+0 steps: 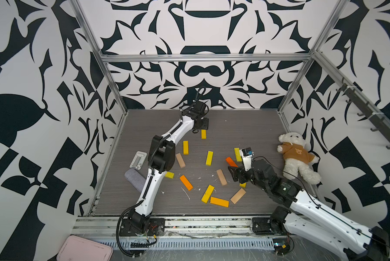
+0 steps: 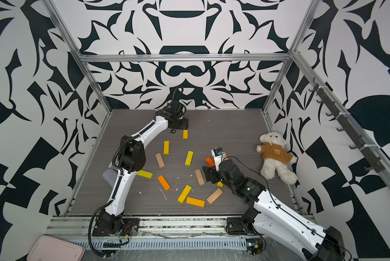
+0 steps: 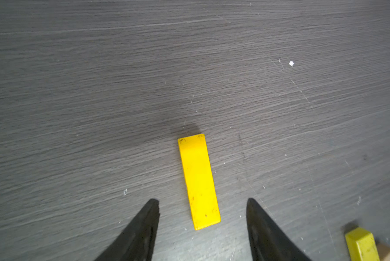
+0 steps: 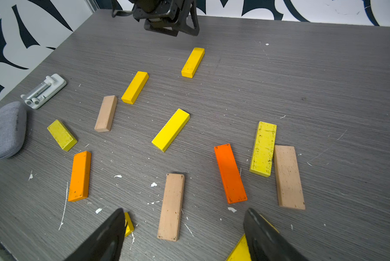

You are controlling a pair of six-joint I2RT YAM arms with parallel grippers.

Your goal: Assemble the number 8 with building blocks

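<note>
Near the back of the table a yellow block (image 1: 203, 134) lies flat by itself, its long side running front to back. My left gripper (image 1: 202, 125) hovers just behind it, open. In the left wrist view that block (image 3: 198, 182) is below the open left gripper, its near end seen between the fingers and clear of both. A second yellow block (image 1: 185, 147) and a third yellow block (image 1: 209, 158) lie farther forward, apart from it. My right gripper is open and empty, over the right front of the table, near a wooden block (image 4: 171, 206).
An orange-red block (image 4: 230, 174), a yellow block (image 4: 263, 148) and a wooden block (image 4: 289, 177) lie at the right. Several more are scattered at the front. A grey case (image 4: 7, 129) sits at the left edge, a teddy bear (image 1: 296, 156) at the right. The back right is clear.
</note>
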